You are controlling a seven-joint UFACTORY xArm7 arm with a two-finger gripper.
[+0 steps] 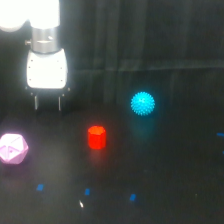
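My gripper (pixel 48 102) hangs at the upper left, pointing down, with its two thin fingers spread apart. Nothing shows between them. A red cylinder (pixel 97 138) stands on the dark table, to the right of the gripper and nearer the camera. Farther right and a little back is a bright cyan ball (pixel 143 103) with a bumpy surface. At the left edge rests a pink, many-faced solid (pixel 13 149), below and left of the gripper in the picture. All three objects are apart from one another and from the fingers.
Small blue marks (pixel 87 191) dot the front of the dark table, with another blue mark (pixel 220 134) at the right edge. A tiny white fleck (pixel 81 204) lies near the front. Dark folds (pixel 150 50) hang behind. The table's right side looks clear.
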